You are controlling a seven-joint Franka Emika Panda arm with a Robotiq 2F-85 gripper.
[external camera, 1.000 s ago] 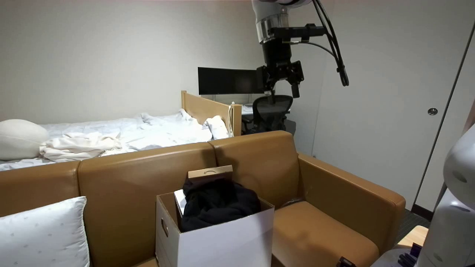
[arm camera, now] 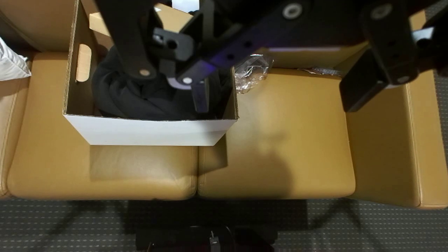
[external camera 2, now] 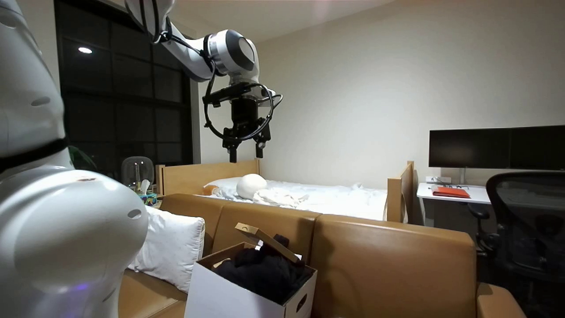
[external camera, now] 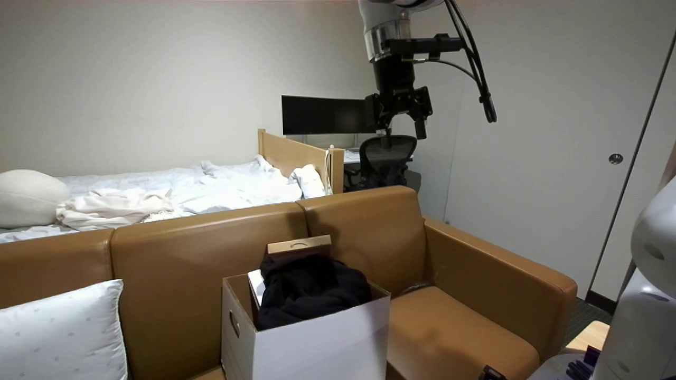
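High above the brown couch hangs my gripper (external camera: pixel 403 136), pointing down and open, with empty air between its fingertips. The second exterior view shows the same gripper (external camera 2: pixel 246 154) well above the couch back. A white cardboard box (external camera: pixel 323 345) stands on the couch seat, its top uncovered. Bunched black cloth (external camera: pixel 310 291) fills much of it, and a smaller brown carton (external camera: pixel 299 245) leans up at its back. Seen from the wrist, the cloth (arm camera: pixel 134 94) lies in the box (arm camera: pixel 155 131), partly hidden behind one of my fingers.
Right of the box, the couch seat (arm camera: pixel 294 138) is largely bare, with clear crumpled plastic (arm camera: pixel 252 71) near the box. A white pillow (external camera: pixel 69 332) rests to the left. Behind the couch are a bed (external camera 2: pixel 339 198) and a desk chair (external camera: pixel 386 158).
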